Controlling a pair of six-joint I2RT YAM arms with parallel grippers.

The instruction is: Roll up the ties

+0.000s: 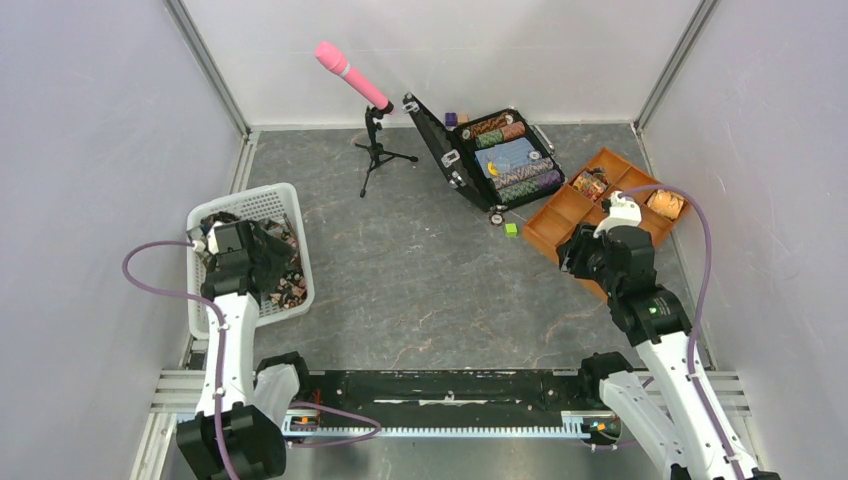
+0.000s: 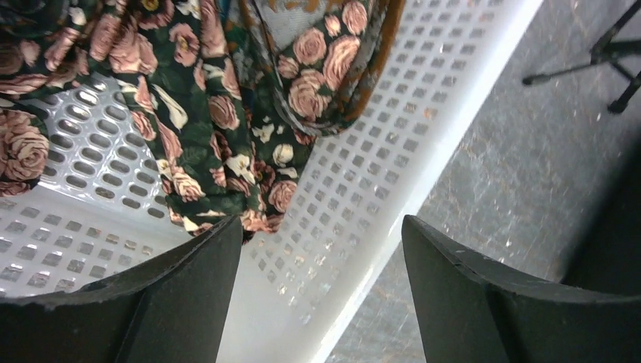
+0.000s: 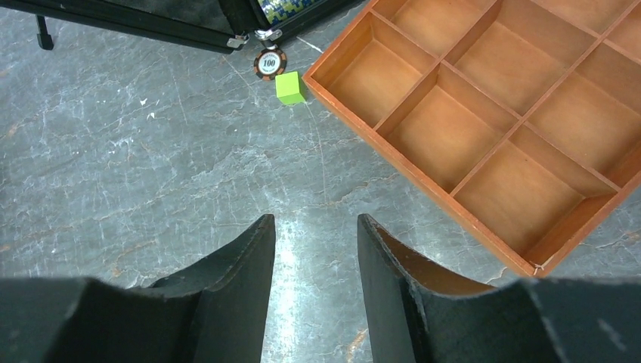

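Note:
My left gripper hangs open over the white basket (image 2: 461,68), where floral ties (image 2: 174,113) lie loose and folded. In the top view my left gripper (image 1: 260,255) covers part of the basket (image 1: 300,300). My right gripper is over the bare floor beside the wooden divided tray (image 3: 408,166); its fingertips stand a little apart, with nothing visible between them. The tray's front compartments are empty, and in the top view two others hold rolled fabric (image 1: 665,202).
An open black case of chips (image 1: 515,160) sits at the back, a green cube (image 1: 510,229) and a chip near it. A pink cylinder on a tripod (image 1: 375,150) stands back left. The middle of the floor is clear.

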